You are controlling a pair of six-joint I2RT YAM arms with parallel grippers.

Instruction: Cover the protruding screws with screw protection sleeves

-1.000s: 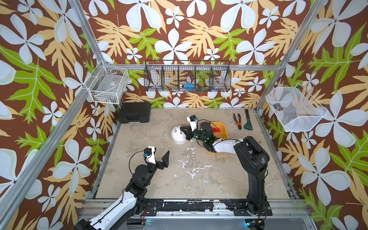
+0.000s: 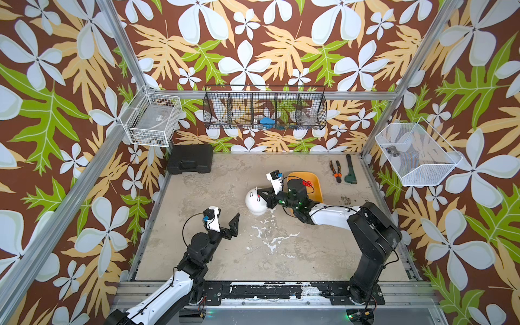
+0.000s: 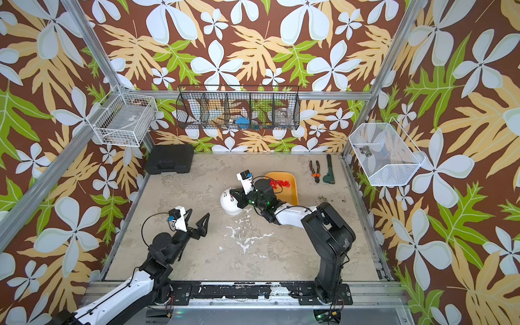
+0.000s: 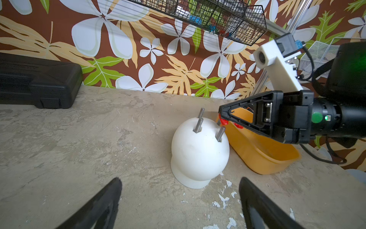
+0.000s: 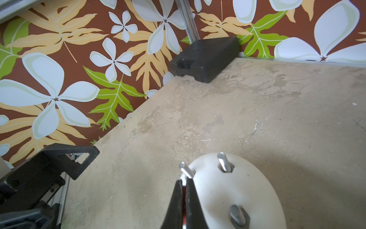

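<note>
A white dome (image 4: 200, 152) stands on the table with bare metal screws sticking out of its top. In the right wrist view, three of these show: a left screw (image 5: 186, 169), a far screw (image 5: 225, 162) and a near screw (image 5: 238, 215). My right gripper is shut at the dome's edge, a strip of red sleeve (image 5: 184, 208) showing between its fingers. From the left wrist view, the red (image 4: 223, 121) peeks out under its fingertip by a partly hidden screw; whether it sits on that screw is unclear. My left gripper is open and empty, in front of the dome.
An orange tray (image 4: 274, 162) with red sleeves (image 3: 279, 184) stands right of the dome, partly under the right arm. Pliers (image 2: 335, 171) and a green-handled tool (image 2: 350, 169) lie back right. A black case (image 2: 189, 158) sits back left. Table left of the dome is clear.
The right gripper has moved slightly right and toward the front. The dome has shifted the same way along with it. The left arm has stayed still.
</note>
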